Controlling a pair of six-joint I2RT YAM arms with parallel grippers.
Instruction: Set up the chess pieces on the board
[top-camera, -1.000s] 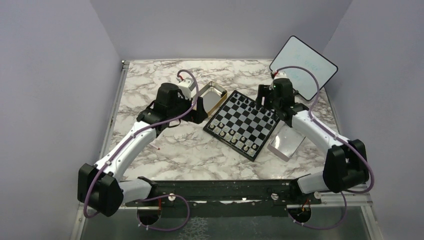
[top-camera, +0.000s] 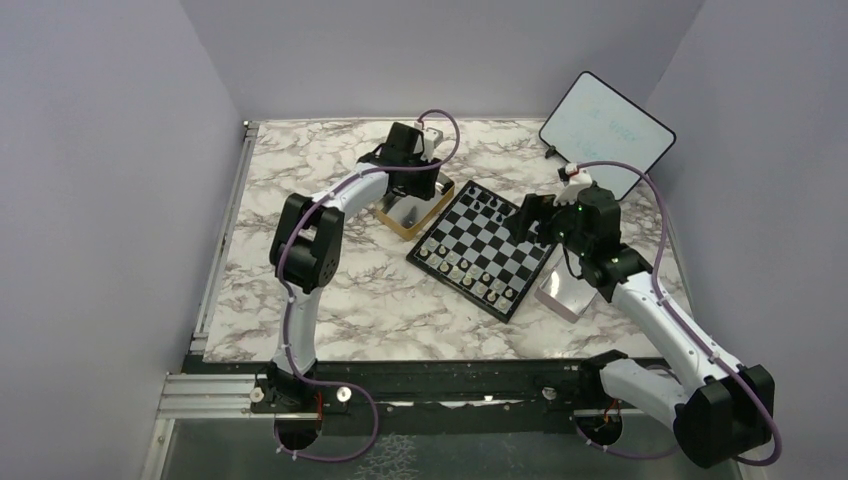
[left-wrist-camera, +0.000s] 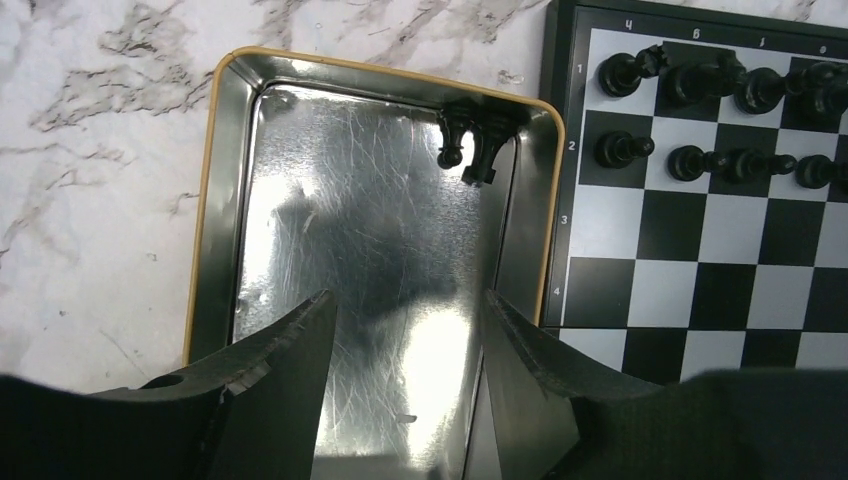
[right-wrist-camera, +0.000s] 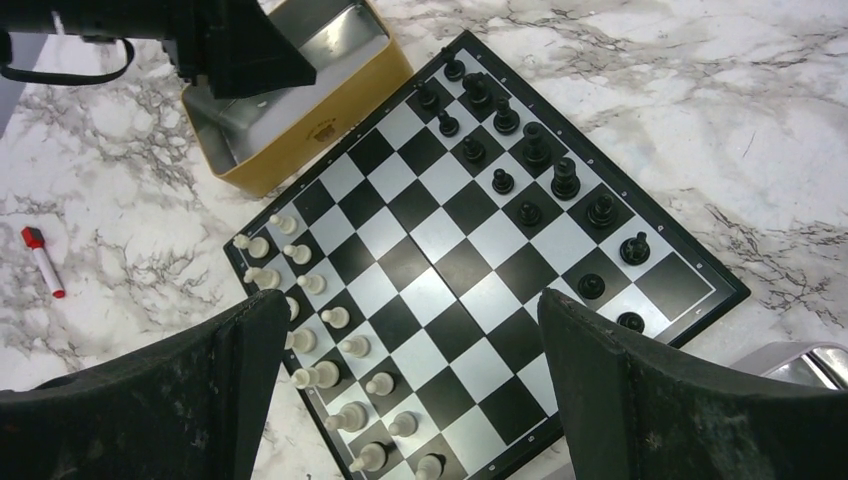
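The chessboard (top-camera: 463, 237) lies askew mid-table. White pieces (right-wrist-camera: 347, 417) stand in two rows along its near-left side, black pieces (right-wrist-camera: 536, 146) along the opposite side. Left of the board sits a gold-rimmed metal tin (left-wrist-camera: 228, 200); in its far right corner, by the board, two dark pieces rest close together, a smaller pawn-like one (left-wrist-camera: 450, 157) and a larger one (left-wrist-camera: 485, 155). Over this tin hangs my left gripper, its fingers apart with nothing between them. My right gripper is open and empty above the board's right part.
A second metal tin (top-camera: 570, 290) stands right of the board and looks empty where visible. The whiteboard (top-camera: 607, 130) leans at the back right. A red-and-white marker (right-wrist-camera: 43, 262) lies on the marble. The front of the table is clear.
My left arm has swung from the tin's near-left side to above it, away from the front edge. The right gripper has shifted slightly to the right and nearer the front.
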